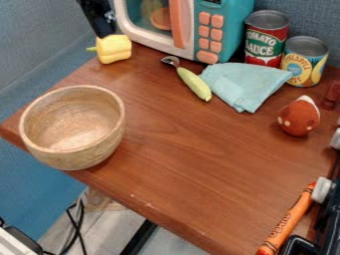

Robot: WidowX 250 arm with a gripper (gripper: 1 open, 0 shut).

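My black gripper (101,22) is at the top left edge of the view, only partly visible, above a yellow pepper-like object (111,49) near the back left of the wooden table; I cannot tell whether it is open or shut. A wooden bowl (74,127) stands empty at the left. A spoon with a long pale yellow handle (194,83) lies in front of a toy microwave (213,35).
A blue cloth (246,85), a tomato sauce can (265,38), another can (304,60) and a red object (299,117) are at the back right. An orange crayon-like tube (292,219) lies front right. The table's middle is clear.
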